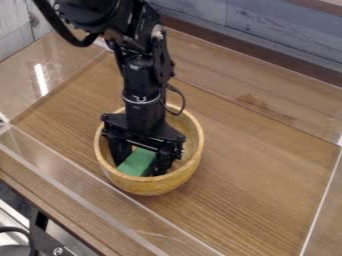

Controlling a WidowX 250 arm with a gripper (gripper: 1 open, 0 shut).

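A round yellowish bowl [150, 183] sits near the front of the wooden table. Inside it lies a green object [134, 163]. My black gripper [140, 150] is open and reaches down into the bowl, its fingers either side of and over the green object, partly hiding it. Whether it touches the object is unclear.
The wooden table [254, 160] is clear to the right and behind. A pale wall or ledge runs along the back. Cables and a metal edge lie at the lower left.
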